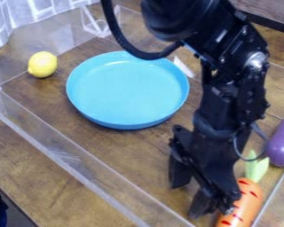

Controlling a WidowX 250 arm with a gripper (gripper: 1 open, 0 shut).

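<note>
My black gripper [204, 186] reaches down at the right of the view, low over the wooden floor inside a clear-walled bin. Its lower fingers are beside a toy carrot [241, 204], orange with red marks and green leaves, at the bottom right. The dark fingers overlap, so whether they touch or hold the carrot is unclear. A blue plate [121, 89] lies at the upper left of the gripper.
A lemon [42, 64] sits at the left behind the plate. A purple eggplant [279, 144] lies at the right edge. Clear walls [74, 164] border the floor; bare wood shows below the plate.
</note>
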